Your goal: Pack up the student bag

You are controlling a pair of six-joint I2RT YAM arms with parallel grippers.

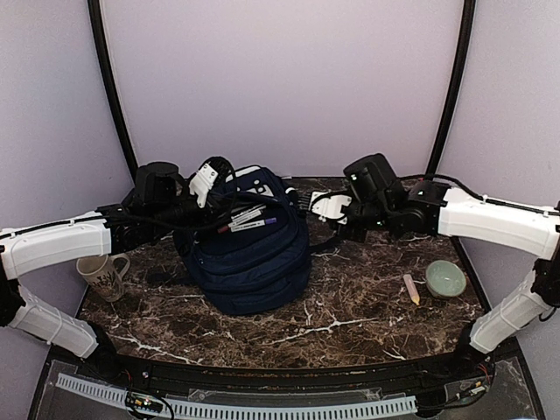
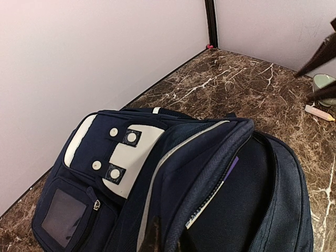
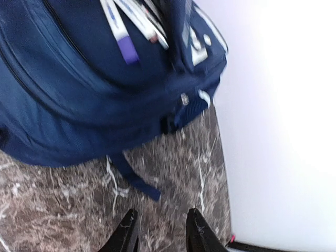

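Note:
The navy backpack [image 1: 249, 276] lies open on the marble table, with markers [image 1: 253, 224] inside, one purple-capped [image 3: 127, 48]. My left gripper is shut on the edge of the bag's opening, at the bottom of its wrist view. My right gripper is off the bag's right side, fingers apart with nothing between them. A pink highlighter-like item [image 1: 410, 289] lies on the table at right, near a pale green bowl [image 1: 444, 279].
A patterned mug [image 1: 103, 277] stands at the left edge. Walls close in the back and sides. The table's front middle and right are mostly clear.

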